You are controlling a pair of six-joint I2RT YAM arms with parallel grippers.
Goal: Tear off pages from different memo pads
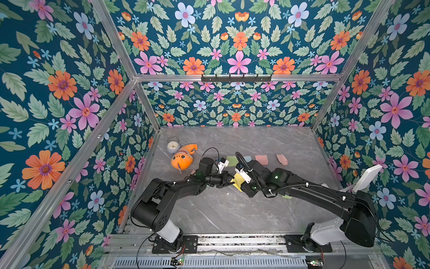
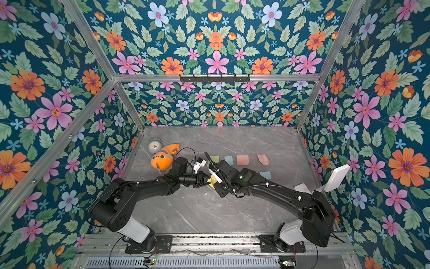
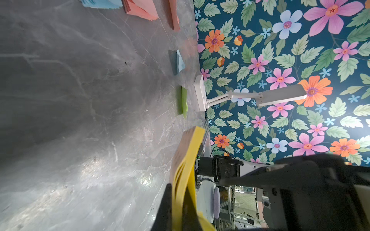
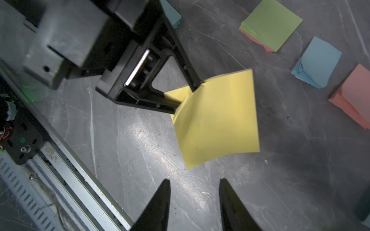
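Observation:
The yellow memo pad (image 4: 219, 119) is pinched at one corner by my left gripper, which is shut on it. Its top sheet spreads out, slightly curved, in the right wrist view. Seen edge-on in the left wrist view, the pad (image 3: 185, 169) is thick, with layers parting near the fingers. My right gripper stands open close to the pad, nothing between its fingers. Behind it lie a green pad (image 4: 271, 25) with pink beneath, a blue pad (image 4: 318, 61) and a pink pad (image 4: 356, 94).
Loose bent sheets lie to the right: pink (image 2: 263, 159), blue (image 2: 265, 174) and green (image 3: 184, 102). An orange plush toy (image 1: 182, 159) and a clock (image 1: 173, 145) stand at the back left. A white lamp (image 2: 336, 178) rises at the right. The front table area is bare.

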